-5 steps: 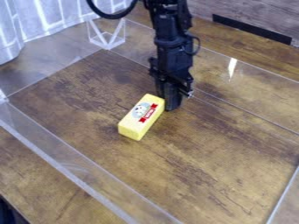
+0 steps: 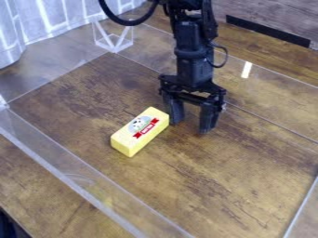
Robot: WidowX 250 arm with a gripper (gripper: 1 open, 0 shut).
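Note:
A yellow rectangular block with a red and white label lies flat at a slant on the wooden table, left of centre. My black gripper is low over the table just right of the block, apart from it, open with its fingers pointing down.
Clear walls edge the wooden surface on the left and right. A white wire frame stands at the back left. The foreground and the area right of the gripper are bare.
The yellow block has shifted leftward, away from the centre. My gripper has moved slightly toward the camera and right, and now stands clear of the block.

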